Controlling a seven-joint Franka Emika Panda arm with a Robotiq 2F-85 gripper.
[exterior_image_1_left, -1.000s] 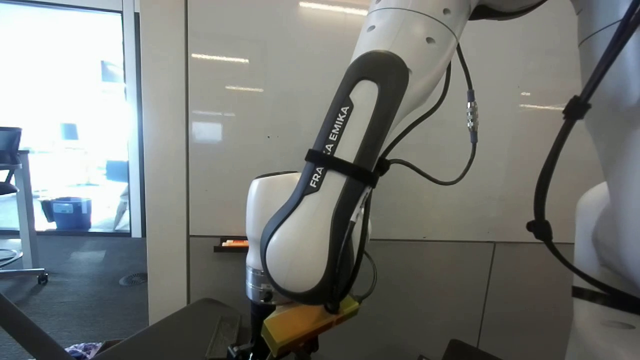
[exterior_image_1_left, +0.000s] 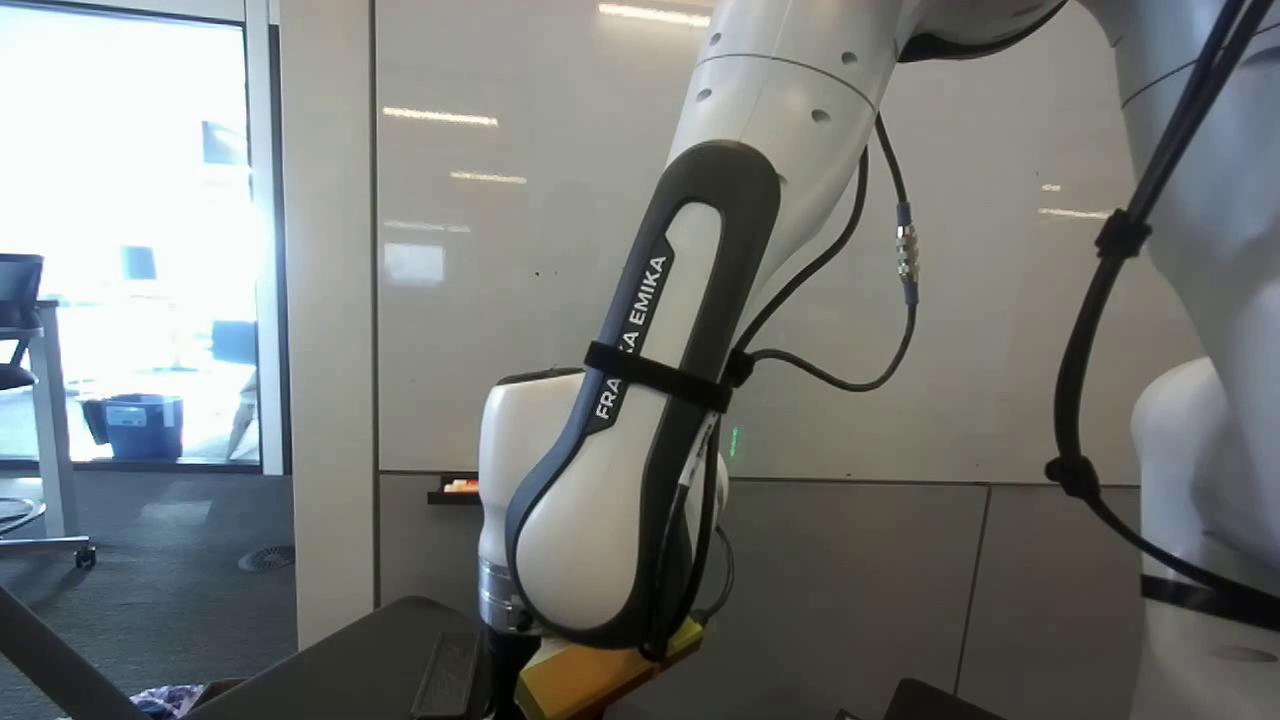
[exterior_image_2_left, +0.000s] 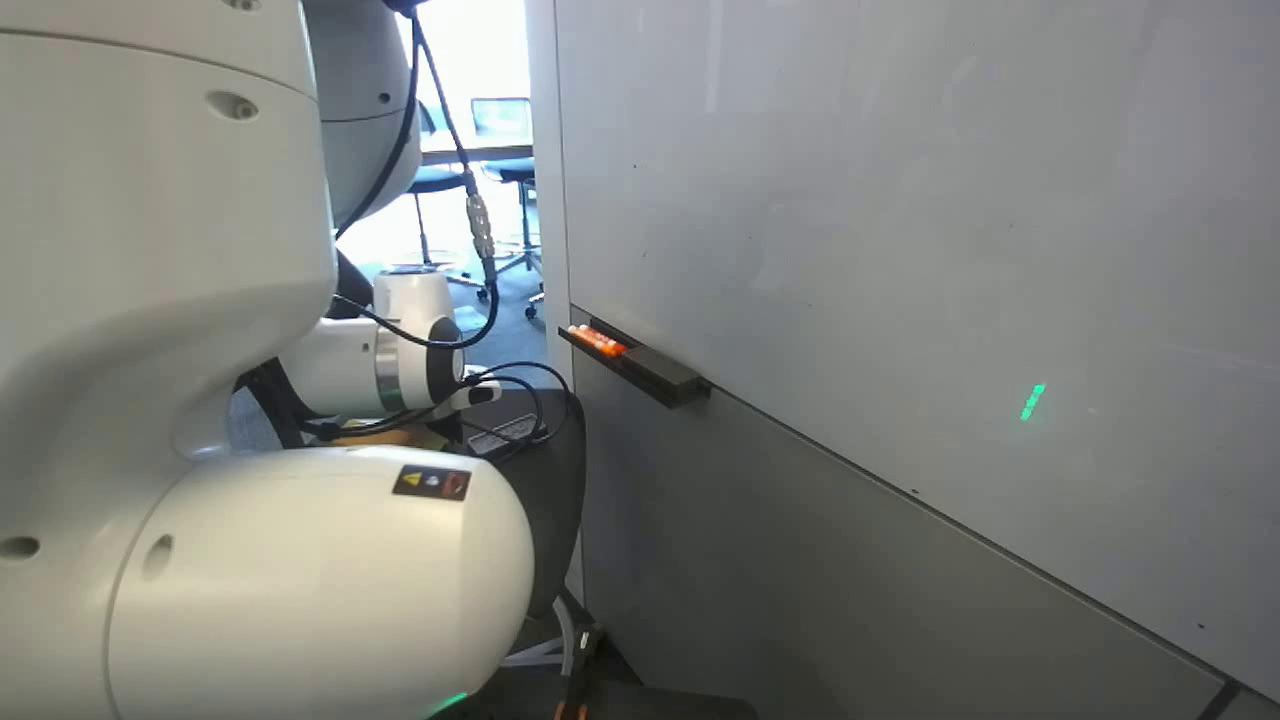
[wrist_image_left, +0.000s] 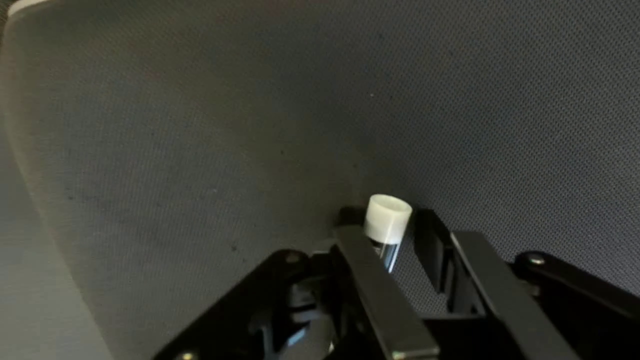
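A slim object with a white cap (wrist_image_left: 385, 219) and a clear or shiny body, perhaps a marker, shows in the wrist view over dark woven fabric (wrist_image_left: 240, 138). My gripper is around it, its fingers part open. The cap sits close to the left finger (wrist_image_left: 384, 294), while a gap shows between it and the right finger. Most of the object's body is hidden behind the left finger. In exterior view 1 the hand is low at the bottom edge, beside the orange-yellow block (exterior_image_1_left: 594, 682), and its fingertips are out of sight.
A dark padded surface (exterior_image_1_left: 348, 666) lies below the hand. Behind the arm stands a whiteboard (exterior_image_2_left: 900, 240), with a small dark tray (exterior_image_2_left: 660, 371) holding orange and white items (exterior_image_2_left: 597, 341). Loose cables (exterior_image_2_left: 528, 372) hang near the wrist.
Within the last second my arm has come down and shifted slightly left in exterior view 1. The hand is lower, with more of it past the bottom edge.
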